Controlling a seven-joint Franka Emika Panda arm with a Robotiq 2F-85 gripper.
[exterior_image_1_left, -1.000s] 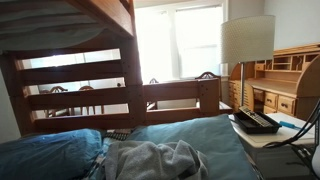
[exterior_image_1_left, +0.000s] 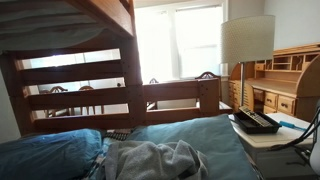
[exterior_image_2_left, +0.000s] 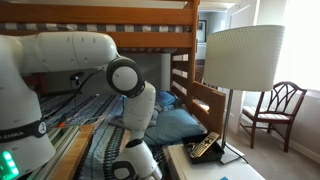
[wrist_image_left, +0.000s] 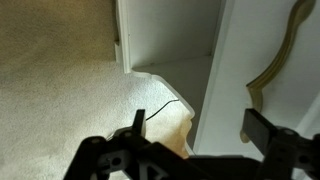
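In the wrist view my gripper is open, its two dark fingers wide apart with nothing held. Beyond them stands a white furniture piece (wrist_image_left: 180, 28), with a white front panel (wrist_image_left: 222, 95) bearing a curved tan handle (wrist_image_left: 276, 62) on the right, beside the right finger. The carpet (wrist_image_left: 60, 90) lies below. My white arm (exterior_image_2_left: 135, 160) reaches down beside the bed in the second exterior view, where the fingers cannot be seen. A black tray (exterior_image_1_left: 255, 121) with items in it sits on the white nightstand (exterior_image_1_left: 262, 137).
A tall lamp (exterior_image_2_left: 243, 55) rises beside the tray. The bunk bed holds a grey blanket (exterior_image_1_left: 155, 160) and a blue pillow (exterior_image_1_left: 50, 153). A thin dark cord (wrist_image_left: 160, 108) lies near the furniture's foot. Bare carpet fills the wrist view's left side.
At the right edge of the first exterior view, a white part of my arm and its dark cables have shifted slightly left. The tray, lamp and bedding look unmoved.
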